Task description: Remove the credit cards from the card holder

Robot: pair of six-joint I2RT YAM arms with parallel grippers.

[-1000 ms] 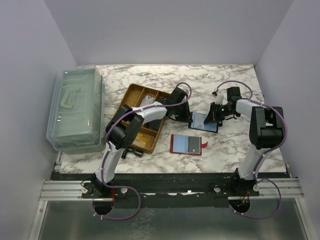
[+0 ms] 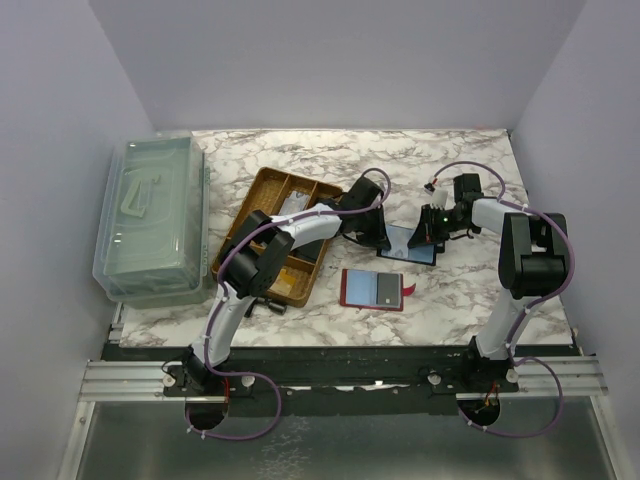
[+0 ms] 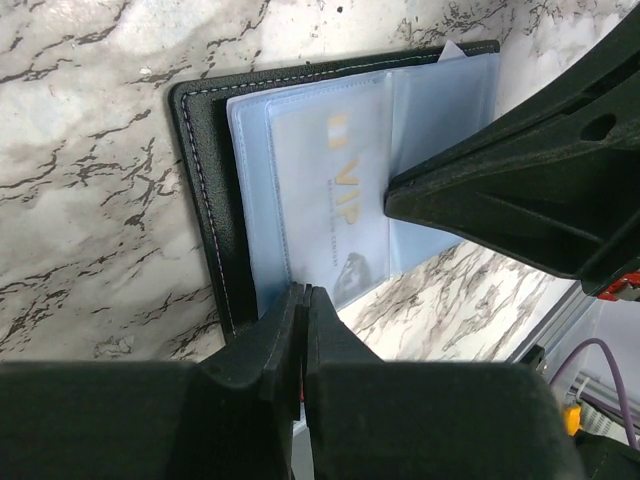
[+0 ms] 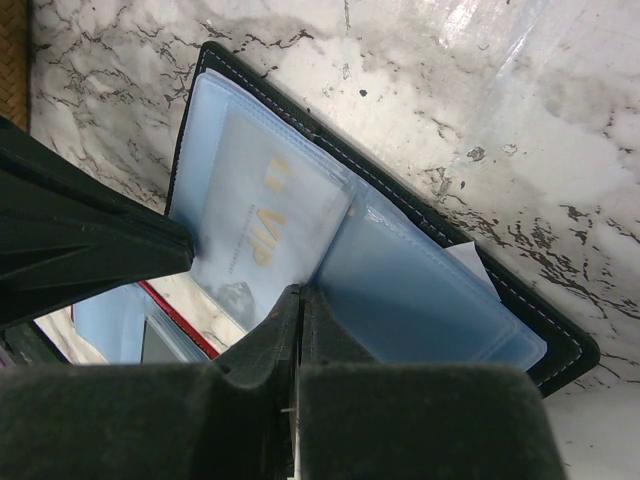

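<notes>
The dark card holder (image 2: 405, 254) lies open on the marble, its pale blue sleeves (image 3: 430, 120) showing a gold VIP card (image 4: 255, 220) under clear plastic. My left gripper (image 2: 385, 245) is at the holder's left edge; in the left wrist view its fingertips (image 3: 295, 310) are shut at the sleeve's edge, though what is between them cannot be made out. My right gripper (image 2: 425, 240) presses on the sleeves near the middle, shut, with its fingertips (image 4: 295, 310) beside the VIP card.
A red card holder (image 2: 372, 305) lies in front. A wicker organiser (image 2: 295, 298) is to the left, a plastic case (image 2: 150, 220) farther left. The back of the table is clear.
My left gripper has shifted very slightly right and down at the holder's left edge. The right arm looks unchanged.
</notes>
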